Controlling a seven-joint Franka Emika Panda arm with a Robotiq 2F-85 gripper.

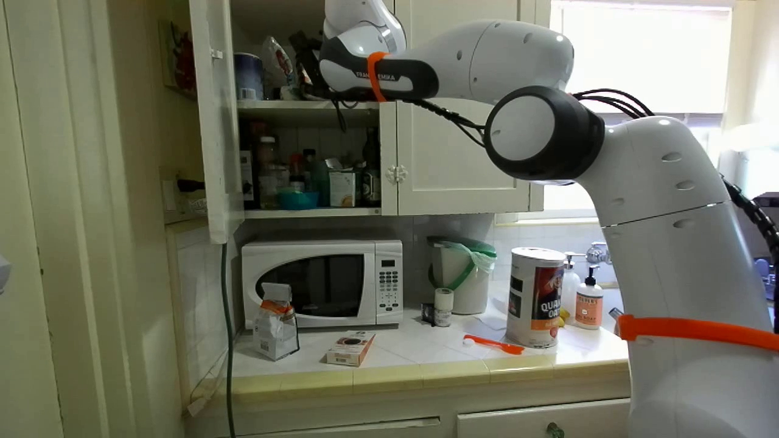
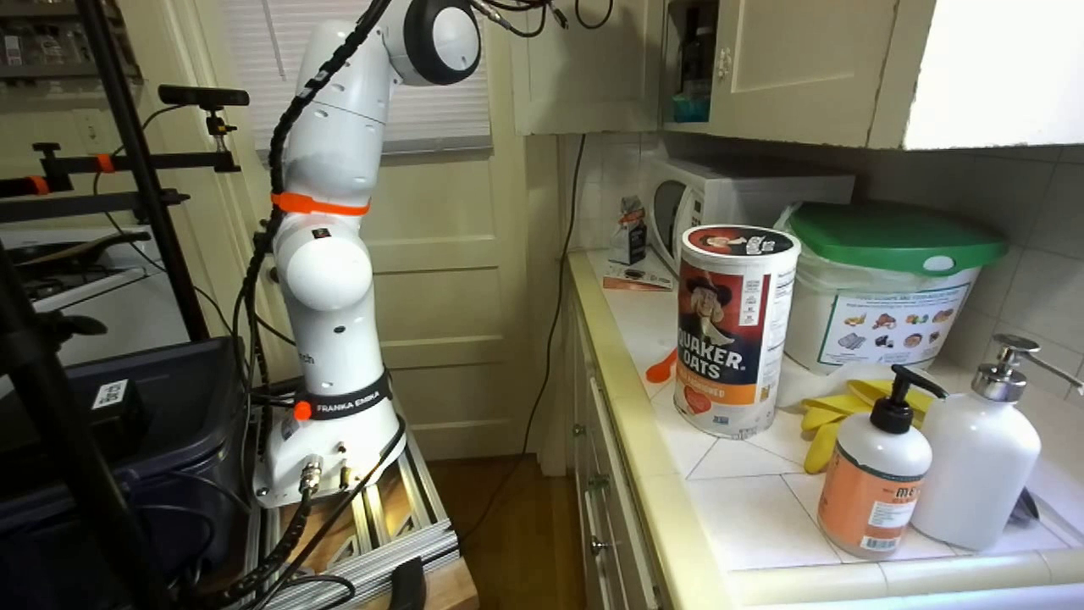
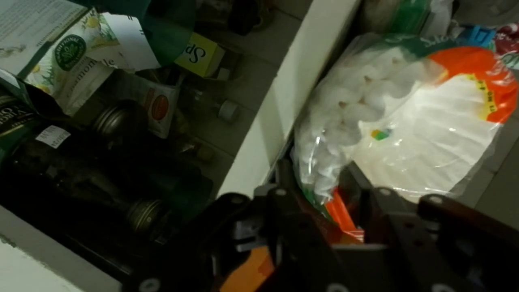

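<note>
In the wrist view, a clear plastic bag with white contents and an orange and yellow print lies on the upper shelf. My gripper reaches in at its near side, its two dark fingers apart. Part of the bag and something orange-red show in the gap; whether the pads touch them is hard to tell in the dark. From outside, the gripper is a dark shape at the upper shelf of the open cabinet, beside the upright part of a clear bag.
A shelf edge runs close beside the fingers. Dark bottles and a chamomile box crowd the lower shelf. The open cabinet door stands left of the arm, a blue canister near it. Below is a microwave.
</note>
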